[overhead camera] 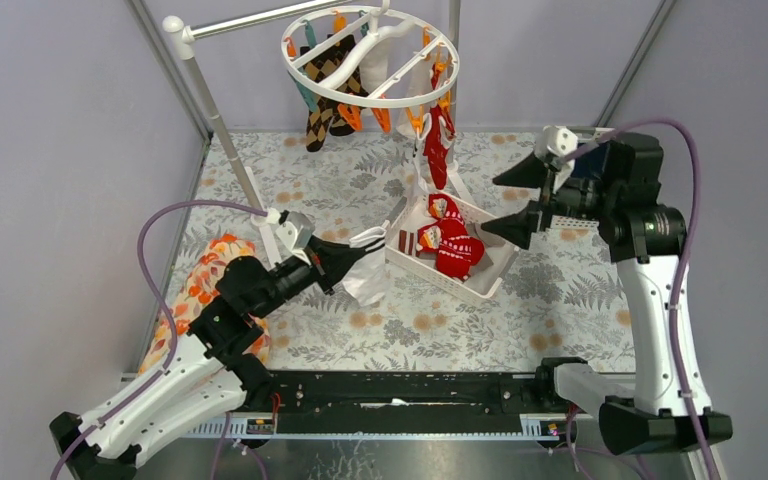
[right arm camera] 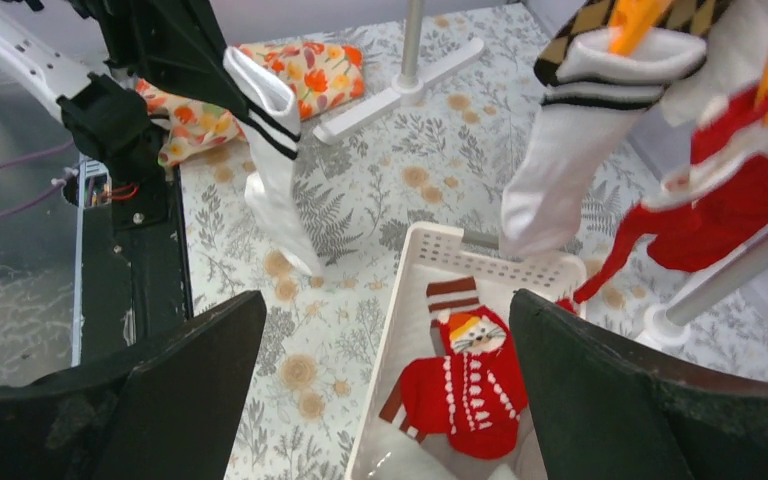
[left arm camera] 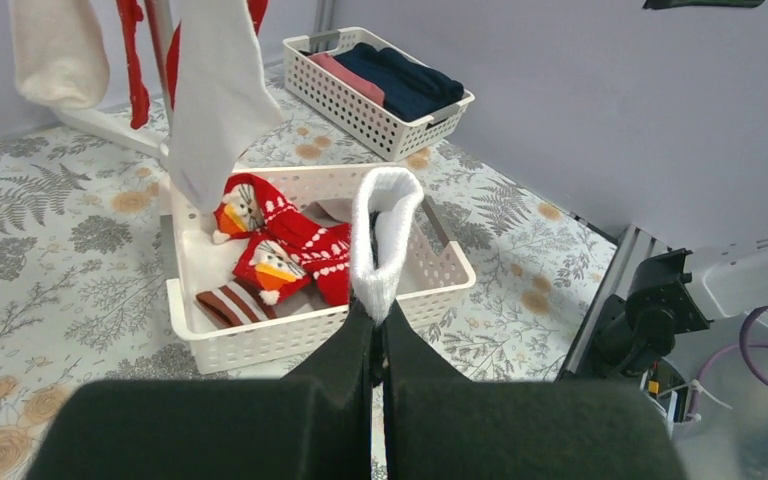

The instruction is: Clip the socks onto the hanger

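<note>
A white sock with black stripes hangs by its cuff from my left gripper, which is shut on it. In the left wrist view the sock's open cuff stands up beyond the fingertips. My right gripper is open and empty, right of the basket. Above the table is the round white hanger with orange and teal clips. Checkered socks, red socks and white ones hang from it. The white basket holds red patterned socks and others partly hidden.
A second basket with folded navy and pink cloth stands at the back right. Orange-flowered fabric lies at the left edge. The hanger's pole rises at the left; the table front is clear.
</note>
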